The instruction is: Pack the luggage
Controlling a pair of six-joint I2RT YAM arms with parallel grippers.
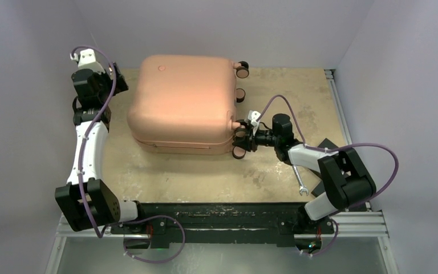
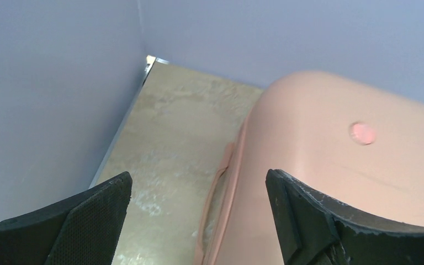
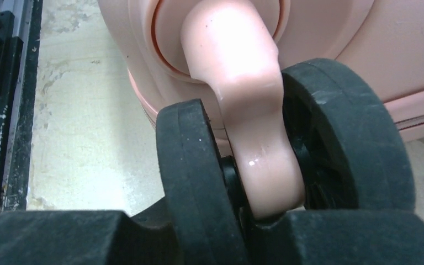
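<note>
A pink hard-shell suitcase (image 1: 183, 103) lies flat on the table, its black wheels facing right. At its left end my left gripper (image 1: 117, 80) is raised, open and empty; the left wrist view shows the suitcase's left edge and a side handle (image 2: 212, 201) beyond the spread fingers (image 2: 96, 221). My right gripper (image 1: 245, 137) is at the front wheels. In the right wrist view its fingers (image 3: 359, 237) stand on either side of one black wheel (image 3: 190, 160) of a twin caster (image 3: 254, 127). Whether they press on it cannot be made out.
A wrench (image 1: 300, 181) and dark flat plates (image 1: 328, 146) lie at the table's right side, partly under the right arm. Walls close off the left, back and right. Bare tabletop (image 1: 205, 177) runs in front of the suitcase.
</note>
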